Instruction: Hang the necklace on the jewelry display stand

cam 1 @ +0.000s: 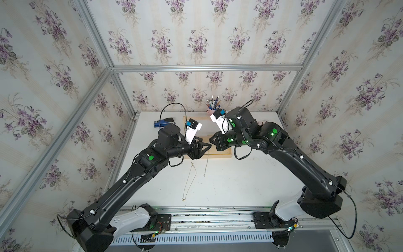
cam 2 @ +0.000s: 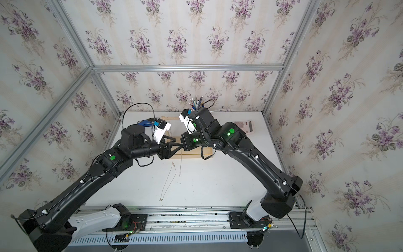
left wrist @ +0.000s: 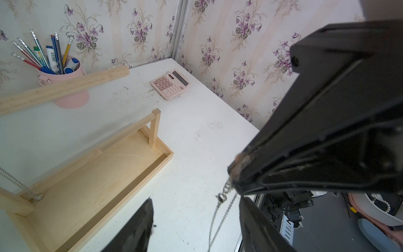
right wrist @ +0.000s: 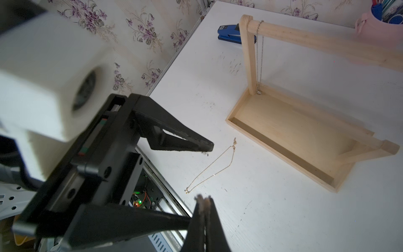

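My left gripper point(cam 1: 202, 146) and right gripper point(cam 1: 214, 140) meet at centre, above the wooden stand's front. A necklace point(left wrist: 216, 220) dangles from my right gripper's tip in the left wrist view; that gripper looks shut. My left gripper has its fingers apart around this spot; whether it touches the chain I cannot tell. A second necklace point(right wrist: 210, 176) lies on the table in front of the stand point(right wrist: 319, 37). A silver chain point(right wrist: 257, 58) hangs on the stand's bar at its left end.
A blue stapler point(right wrist: 228, 33), a pink pen cup point(left wrist: 71, 96) and a pink calculator point(left wrist: 170, 84) stand at the back. The table's right side is clear.
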